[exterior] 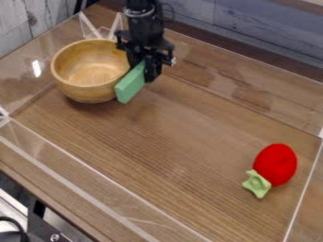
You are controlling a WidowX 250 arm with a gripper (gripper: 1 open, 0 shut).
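Note:
My black gripper (142, 59) is at the top centre, shut on a green block (131, 81) that hangs tilted at the right rim of a tan bowl (78, 77). The fingertips are partly hidden by the block and too small to see clearly.
A red object (275, 163) with a pale green part (258, 184) lies at the lower right of the wooden table (161, 170). The middle and front of the table are otherwise clear. A wall edge runs along the back.

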